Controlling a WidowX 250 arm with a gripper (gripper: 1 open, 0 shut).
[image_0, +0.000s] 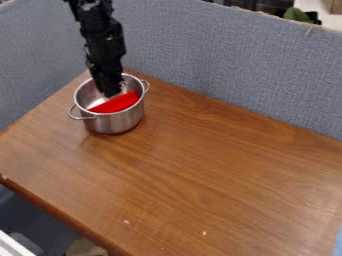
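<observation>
A steel pot with two side handles sits toward the back left of the wooden table. A long red object lies inside it. My black gripper hangs into the back left part of the pot, just behind the red object. Its fingers are small and dark, and I cannot tell how far apart they are or whether they touch the red object.
The table is bare to the right and in front. Grey padded walls stand along the back and left. A dark gap lies past the front left edge.
</observation>
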